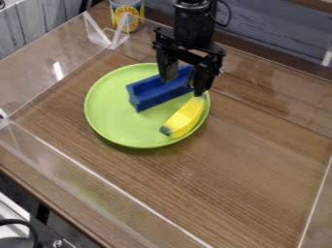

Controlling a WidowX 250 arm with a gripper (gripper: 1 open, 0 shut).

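Note:
My black gripper [188, 70] is open above the upper part of a green plate [116, 121], over a blue block [153, 94] lying there. Its fingers partly hide the block's right end. A yellow banana-shaped object [185, 116] lies on the plate's right side, below the block.
A can [126, 15] stands at the back left near the table edge. The wooden table [247, 174] is clear to the right and in front of the plate. A black cable lies at the bottom left corner.

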